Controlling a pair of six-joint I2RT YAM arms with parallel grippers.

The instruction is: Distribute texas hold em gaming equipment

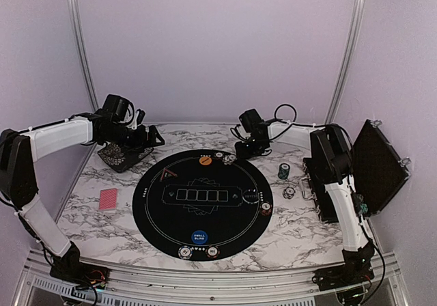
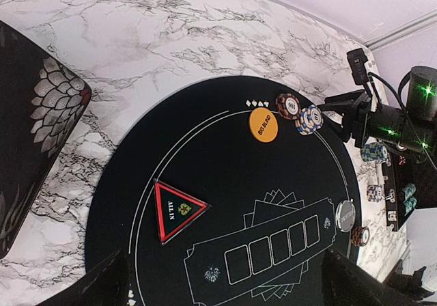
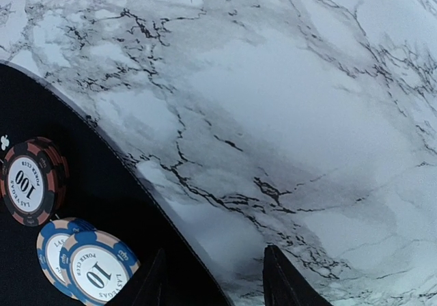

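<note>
The round black poker mat (image 1: pixel 167 220) lies mid-table. At its far right edge sit blue-and-white "10" chips (image 3: pixel 99 268), one stack leaning over another, next to brown "100" chips (image 3: pixel 24 186). Beside the blue chips, my right gripper is parted, with only mat edge and marble between its fingers. An orange big blind disc (image 2: pixel 263 125) and a red-edged ALL IN triangle (image 2: pixel 177 212) lie on the mat; a blue small blind disc (image 1: pixel 199 237) is near its front. High over the mat's left side, my left gripper is open and empty.
More chip stacks (image 1: pixel 283 171) stand on the marble at right, beside an open black case (image 1: pixel 372 166). Red-backed cards (image 1: pixel 108 199) lie at left, and a dark patterned case (image 2: pixel 51 115) stands at the far left. The front right marble is clear.
</note>
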